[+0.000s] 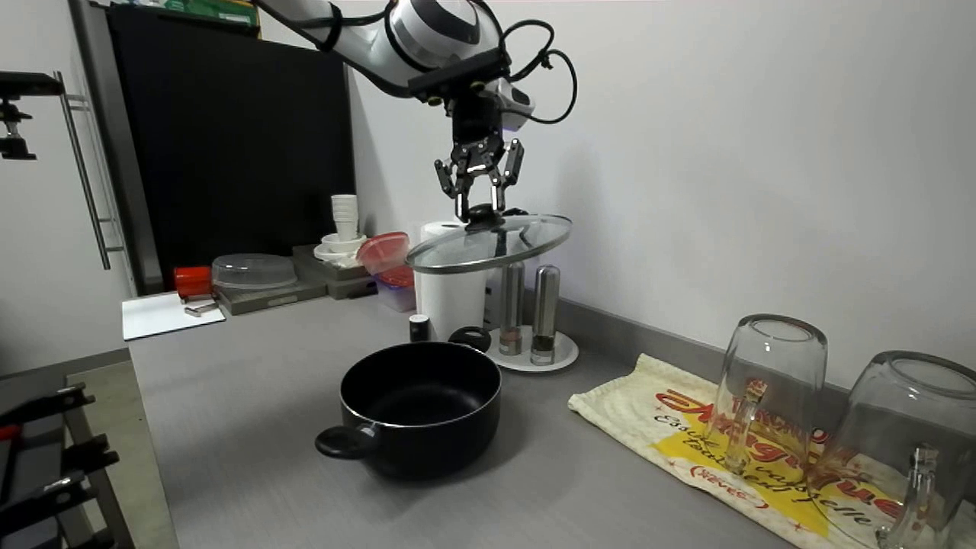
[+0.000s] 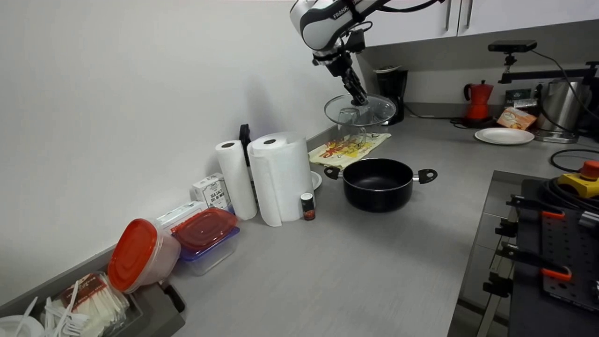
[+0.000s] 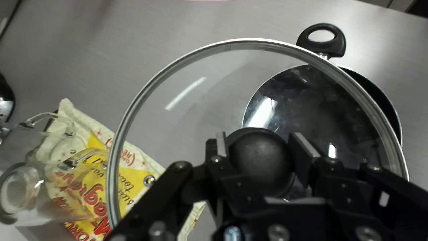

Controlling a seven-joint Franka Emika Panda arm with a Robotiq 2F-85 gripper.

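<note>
A round glass lid (image 1: 540, 236) with a metal rim hangs in the air, its black knob (image 3: 258, 160) between the fingers of my gripper (image 1: 480, 203), which is shut on it. The lid tilts slightly in exterior view 1. Below it on the counter stands a black two-handled pot (image 1: 421, 448), uncovered; its visible inside looks empty. Through the glass in the wrist view, the pot (image 3: 391, 108) appears toward the upper right, off-centre from the lid. In exterior view 2 the lid (image 2: 337, 106) is above and behind the pot (image 2: 377, 196).
Paper towel rolls (image 2: 286, 185) and two mills (image 1: 544, 316) on a white plate stand behind the pot. Upturned glass mugs (image 1: 773, 384) rest on a printed towel (image 1: 659, 412) at the right. The counter (image 2: 348, 275) in front is clear.
</note>
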